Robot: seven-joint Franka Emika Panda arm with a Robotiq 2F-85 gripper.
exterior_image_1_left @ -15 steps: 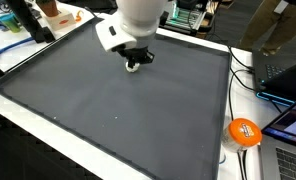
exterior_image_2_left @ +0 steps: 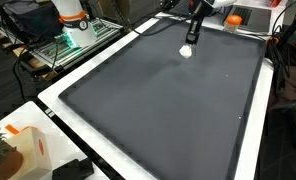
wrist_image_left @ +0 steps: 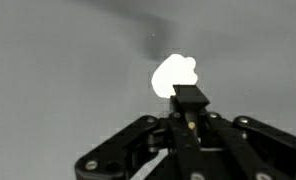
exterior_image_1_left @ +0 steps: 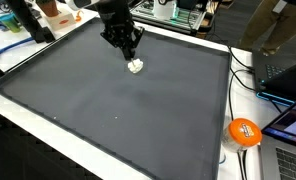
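Observation:
A small white object (exterior_image_1_left: 135, 66) with an uneven outline appears at the fingertips of my gripper (exterior_image_1_left: 130, 55), over the dark grey board (exterior_image_1_left: 98, 100). From the other side, the white object (exterior_image_2_left: 185, 51) shows just below the gripper (exterior_image_2_left: 191, 40). In the wrist view the white object (wrist_image_left: 174, 74) lies right beyond the black fingertips of the gripper, which are closed together on its near edge. The fingers hide that edge. What the object is, and its exact height above the board, I cannot tell.
Otherwise the board is bare. An orange-topped container (exterior_image_1_left: 242, 134) stands on the white table's edge, beside a laptop (exterior_image_1_left: 283, 155). A keyboard (exterior_image_1_left: 285, 84) lies off to the right. Bins and tools crowd the far left.
The gripper and arm have shifted back and up from the nearer, lower pose of a second ago. The white object now shows more clearly at the fingertips.

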